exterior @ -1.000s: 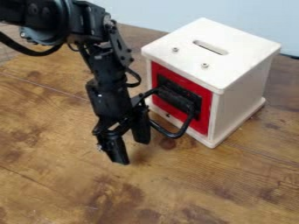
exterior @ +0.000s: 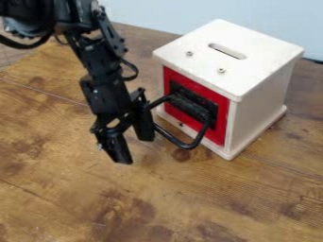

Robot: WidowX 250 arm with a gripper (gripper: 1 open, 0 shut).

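My black gripper (exterior: 132, 141) stands open low over the wooden table, its two fingers apart with nothing visible between them. It is left of a cream wooden box (exterior: 256, 90) with a red front panel (exterior: 221, 132). On that panel is a black fixture (exterior: 192, 102) with a curved black bar reaching out and down toward the gripper. Whether the gripper touches this bar cannot be told. The box's top has a slot (exterior: 228, 51).
The bare wooden table (exterior: 151, 203) is clear in the foreground and to the left. A pale wall (exterior: 284, 19) runs behind the box at the back right.
The arm and gripper have shifted slightly to the left and up over the last second. The box appears unmoved.
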